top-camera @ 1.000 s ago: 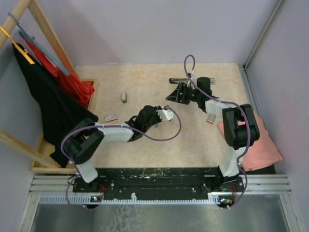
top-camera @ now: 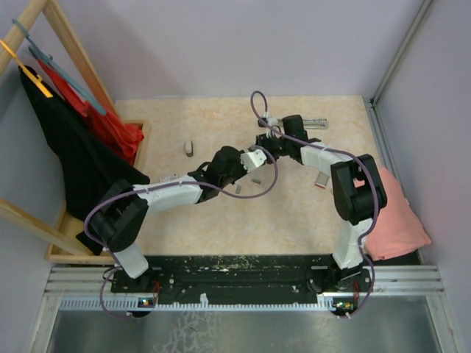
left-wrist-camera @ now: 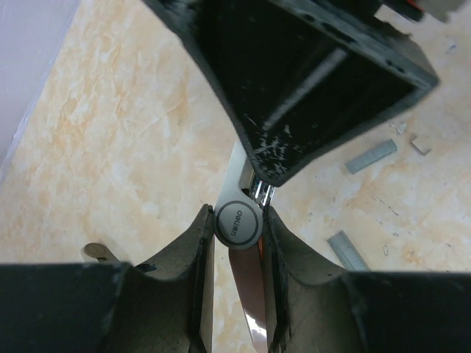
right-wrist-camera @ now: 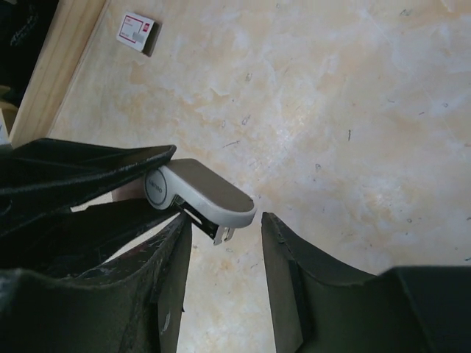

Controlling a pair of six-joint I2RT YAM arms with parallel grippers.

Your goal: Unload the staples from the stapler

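A white and dark stapler (left-wrist-camera: 238,220) is pinched in my left gripper, its round labelled end facing the left wrist camera. In the right wrist view the stapler (right-wrist-camera: 217,190) sticks out from the left fingers (right-wrist-camera: 88,173), with a small metal piece (right-wrist-camera: 223,234) showing beneath its far end. My right gripper is partly open, that end between its fingertips and apart from the right-hand one. Contact at the other fingertip is unclear. Two grey staple strips lie loose on the table, one (left-wrist-camera: 371,156) farther right than the other (left-wrist-camera: 347,251).
A small metal scrap (left-wrist-camera: 420,145) lies by one strip. A red-and-white box (right-wrist-camera: 136,31) stands at the left and another box (top-camera: 321,179) at the right. A small dark object (top-camera: 189,148) and a long metal item (top-camera: 313,123) lie farther back. The front table is clear.
My right gripper has moved left and toward the stapler, coming close to the left gripper. The left gripper has risen slightly in the top view, still on the stapler.
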